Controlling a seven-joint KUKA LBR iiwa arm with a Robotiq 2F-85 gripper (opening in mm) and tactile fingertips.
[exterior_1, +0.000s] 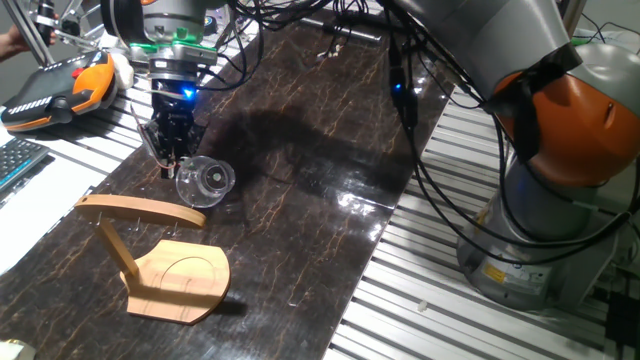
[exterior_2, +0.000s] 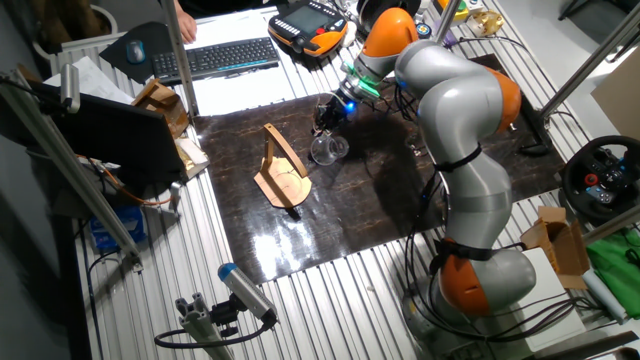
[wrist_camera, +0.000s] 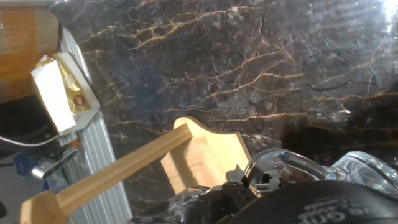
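A clear glass (exterior_1: 206, 182) lies sideways at the fingertips of my gripper (exterior_1: 173, 166), which is shut on it. In exterior view 2 the glass (exterior_2: 328, 150) appears just beside the wooden rack. The wrist view shows the transparent glass (wrist_camera: 289, 165) at lower right, partly covered by the dark gripper body; the exact contact is hard to make out. A wooden rack (exterior_1: 180, 284) stands on the dark table, with a flat base and a post carrying a curved top arm (exterior_1: 140, 209). The gripper and glass are behind that arm in exterior view 1.
The dark marbled table (exterior_1: 300, 240) is mostly clear to the right of the rack. Behind the gripper, an orange-edged teach pendant (exterior_2: 310, 28) and a keyboard (exterior_2: 215, 60) lie along the side. Cables (exterior_1: 420, 160) hang from the arm.
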